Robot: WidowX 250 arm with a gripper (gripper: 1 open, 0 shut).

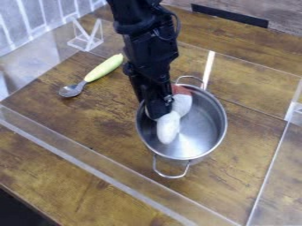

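Observation:
A steel pot (203, 139) with two loop handles sits on the wooden table. The black gripper (157, 104) hangs at the pot's left rim, over its opening. A white elongated object with a red part (169, 127) is inside the pot, at the gripper's fingers. Whether the fingers hold it or the rim cannot be told.
A spoon with a pale yellow handle (104, 69) lies on the table (65, 150) at the upper left. Clear plastic walls border the work area, with a small white stand (87, 35) at the back left.

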